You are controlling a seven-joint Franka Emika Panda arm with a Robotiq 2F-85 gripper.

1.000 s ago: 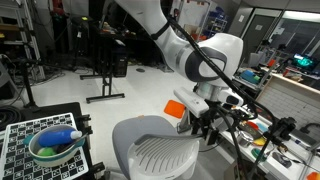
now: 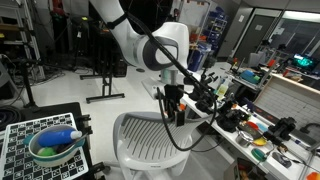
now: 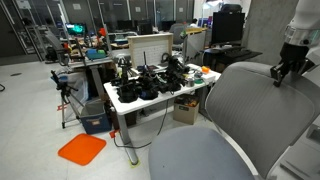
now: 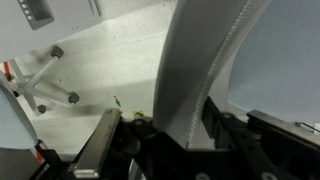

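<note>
A grey office chair fills the middle of exterior view 1, its ribbed backrest (image 2: 148, 140) turned mostly toward that camera. From the other side, exterior view 2 shows the rounded seat (image 3: 200, 152) and the tall mesh backrest (image 3: 258, 105). My gripper (image 2: 178, 118) is shut on the top edge of the backrest, coming down from above; the same gripper (image 3: 280, 74) appears at the right in exterior view 2. In the wrist view, the backrest edge (image 4: 205, 60) runs down between the fingers and hides part of the gripper.
A white table (image 3: 150, 98) covered with black items stands beyond the chair. An orange mat (image 3: 82, 149) lies on the floor. In exterior view 1, a bowl (image 2: 57, 155) of coloured things sits at the left, on a white board with black markings. Some floor at the left is clear.
My gripper has moved left in exterior view 1, bringing the backrest with it.
</note>
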